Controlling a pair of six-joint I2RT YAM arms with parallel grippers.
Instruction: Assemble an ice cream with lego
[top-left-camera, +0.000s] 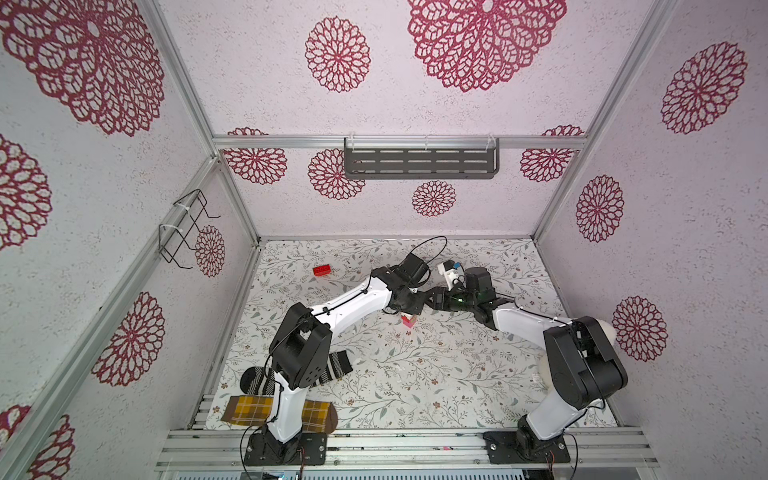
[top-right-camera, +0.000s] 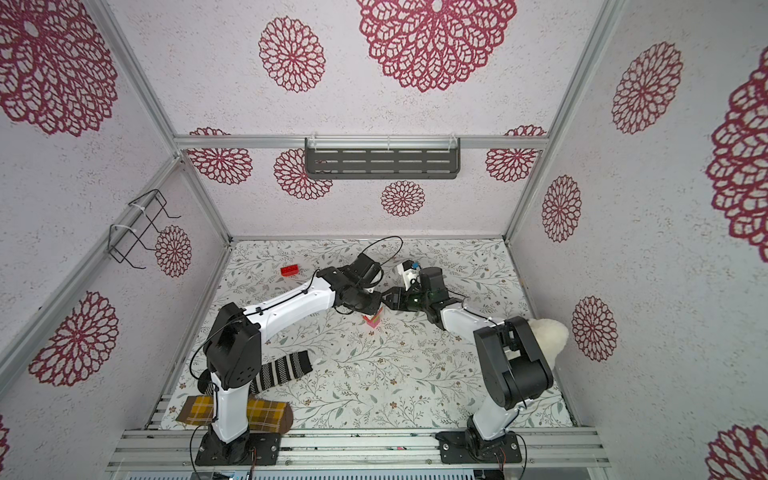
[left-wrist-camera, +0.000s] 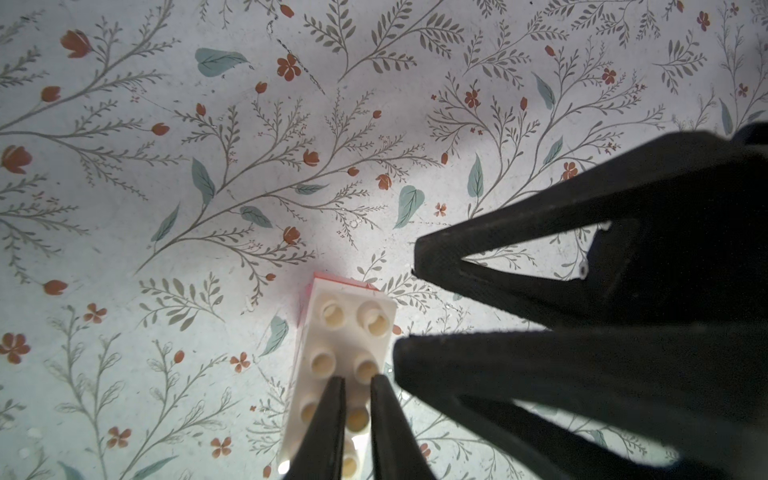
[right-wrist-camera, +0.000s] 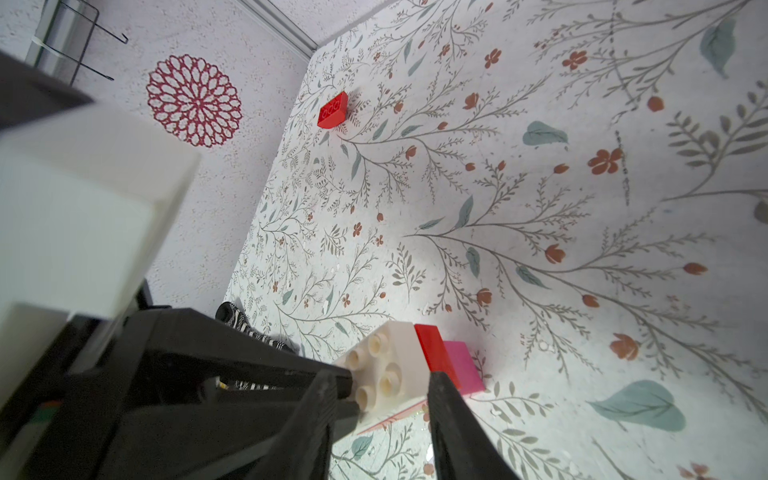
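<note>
A small stack of bricks, a white studded brick (left-wrist-camera: 340, 360) over a red layer (right-wrist-camera: 436, 356) and a pink one (right-wrist-camera: 468, 368), sits on the floral table below the grippers. Just above the white studs are the narrowly parted tips of my left gripper, with nothing visible clamped in them. My right gripper has its fingers spread beside the stack; in the left wrist view its tips stand apart at the white brick's right side. A loose red brick (top-left-camera: 321, 270) lies at the back left.
Striped cloth (top-left-camera: 336, 365) and yellow plaid cloth (top-left-camera: 252, 409) lie at the front left; a fluffy white object (top-right-camera: 550, 337) is at the right. Both arms nearly meet mid-table. The front middle is clear.
</note>
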